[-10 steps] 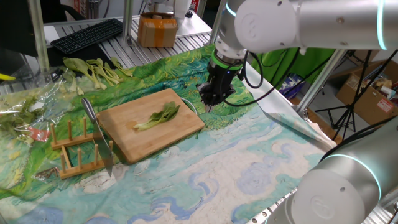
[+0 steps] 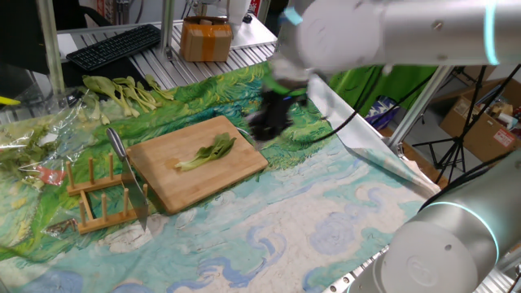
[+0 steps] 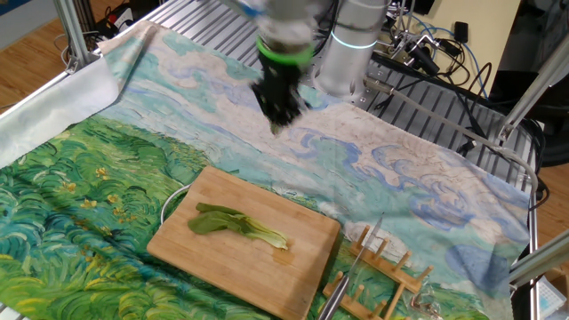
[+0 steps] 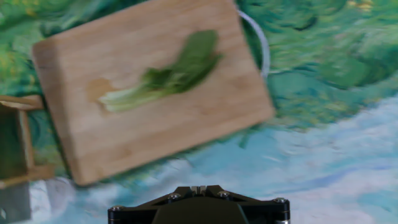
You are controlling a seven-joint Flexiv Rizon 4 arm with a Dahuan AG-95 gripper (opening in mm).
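Note:
A green leafy vegetable with a pale stem (image 2: 207, 152) lies on the wooden cutting board (image 2: 175, 191). The wrist view shows this vegetable (image 4: 168, 78) blurred, on the board (image 4: 143, 146) ahead of my gripper. Its black fingers meet at the middle, shut with nothing visible between them. In exterior view 2 the gripper (image 3: 276, 130) hangs above the cloth, apart from the board. A knife (image 2: 118, 146) leans in the wooden peg rack (image 2: 99, 222), handle up in exterior view 1.
More leafy greens (image 2: 122, 91) lie behind the board, and clear plastic (image 2: 49, 134) covers others at left. A cardboard box (image 2: 205, 41) and a keyboard (image 2: 114, 46) stand farther back. The patterned cloth (image 2: 326, 220) is clear in front and right of the board.
The arm has moved only a little in the last second. Since then the gripper has shifted slightly left in exterior view 1, now blurred. Board, vegetable, knife and rack have stayed put.

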